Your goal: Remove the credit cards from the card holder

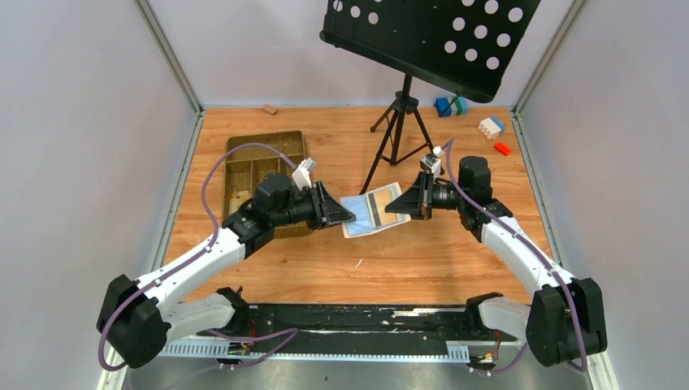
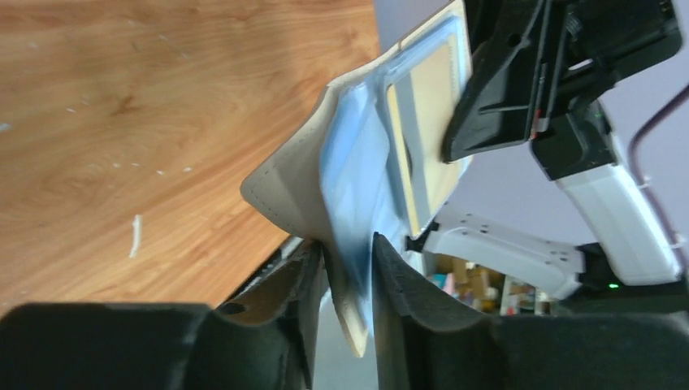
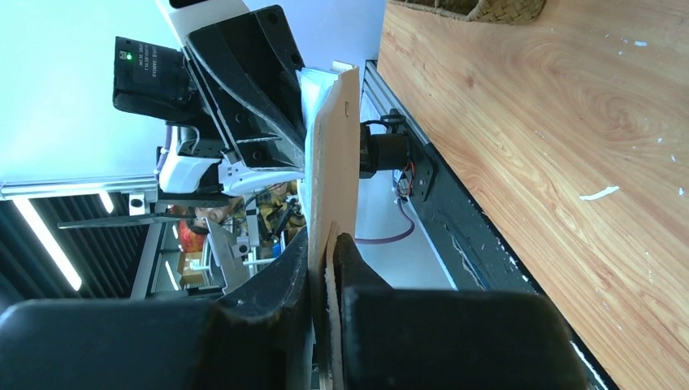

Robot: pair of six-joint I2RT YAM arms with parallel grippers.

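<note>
The card holder (image 1: pixel 371 213), beige outside and light blue inside, hangs unfolded between my two grippers. A cream panel with a grey stripe (image 2: pixel 423 130), perhaps a card, shows on its inner face; I cannot tell how many cards it holds. My right gripper is shut on the holder's right end. At the blue end, the fingers of my left gripper are part open, on either side of the holder's edge, with a gap visible beside its lower corner. In the right wrist view the beige back (image 3: pixel 335 154) is seen nearly edge-on.
Behind the left arm stands a divided woven tray (image 1: pixel 265 145). A black music stand (image 1: pixel 402 106) rises at the back centre. Coloured blocks (image 1: pixel 491 127) lie at the back right. The table (image 1: pixel 366 276) in front is mostly bare, with a small white scrap.
</note>
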